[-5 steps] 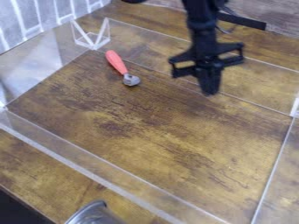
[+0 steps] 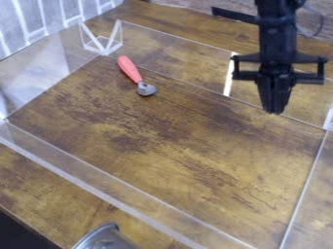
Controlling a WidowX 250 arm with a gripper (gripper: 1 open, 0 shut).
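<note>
My black gripper (image 2: 276,105) hangs at the upper right of the wooden work area, its narrow fingertips together and pointing down, with nothing visible between them. A red-handled tool (image 2: 130,70) with a round silver head lies on the wood at the upper left, well apart from the gripper.
Clear plastic walls (image 2: 117,183) border the wooden surface (image 2: 169,156). A clear angular piece stands at the back left, beside a pale brick-patterned wall. A metal cylinder (image 2: 101,239) sits outside the near wall. The middle is clear.
My gripper has moved right since a second ago. The red tool has not moved.
</note>
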